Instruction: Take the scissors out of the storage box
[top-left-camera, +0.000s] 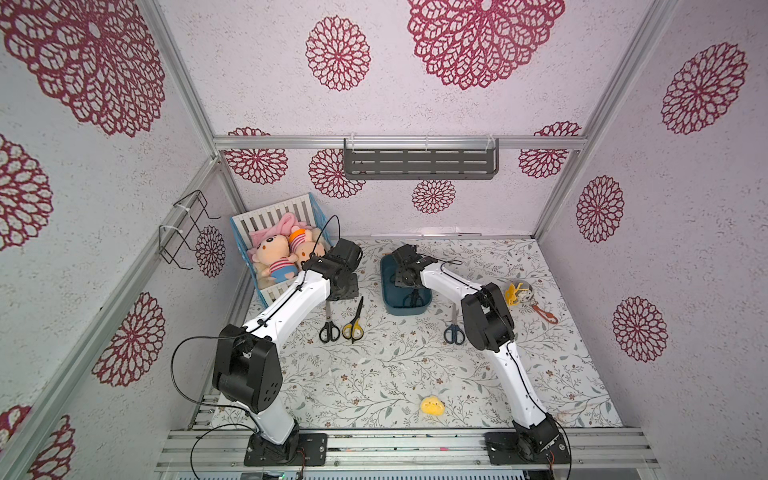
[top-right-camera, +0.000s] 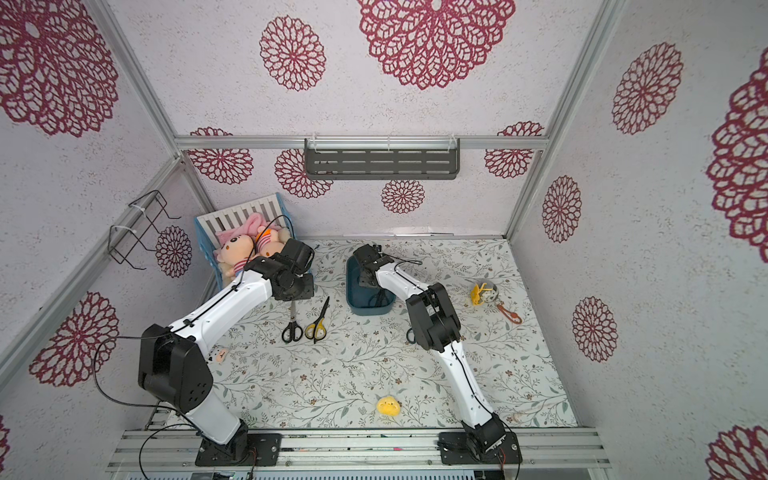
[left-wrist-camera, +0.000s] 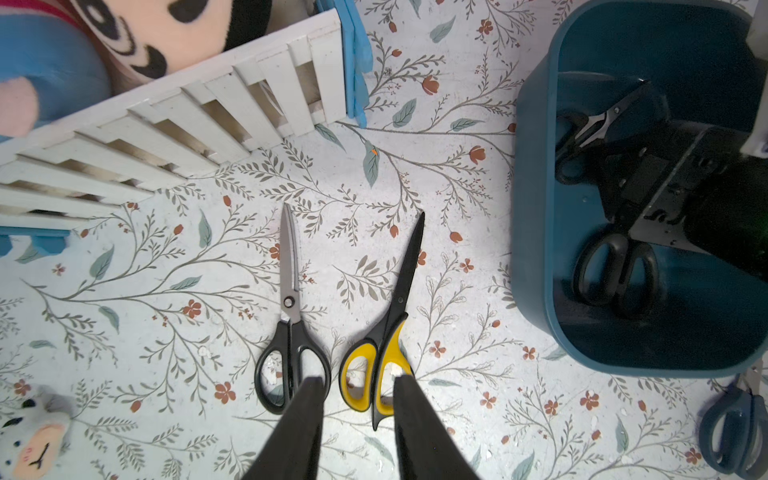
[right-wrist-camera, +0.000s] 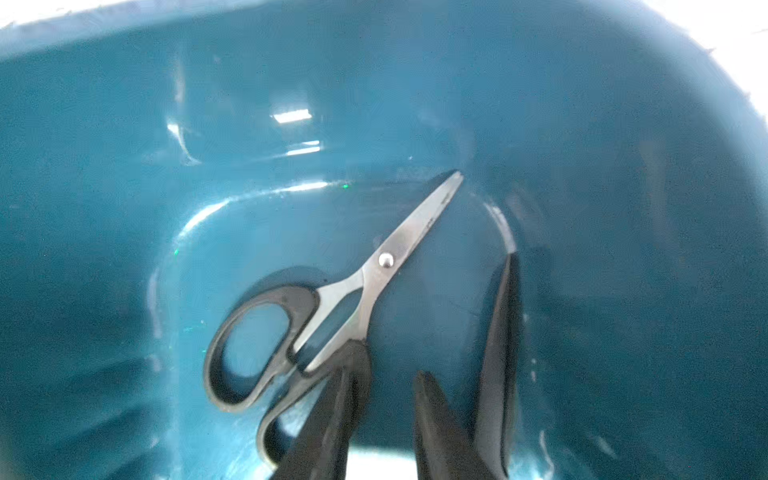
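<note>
In the blue storage box lie two pairs of scissors. One pair, the silver-bladed scissors with black handles, rests on the bottom. The other, black scissors, has its handles near the front wall; a dark edge of it shows in the right wrist view. My right gripper is inside the box, its fingers parted. One finger overlaps the lower handle loop of the silver-bladed pair; contact cannot be told. My left gripper hangs over the table, part open and empty, left of the box.
Black-handled scissors and yellow-black scissors lie left of the box, blue-handled scissors to its right. A toy crate stands back left. A yellow toy sits at the front; much of the front table is clear.
</note>
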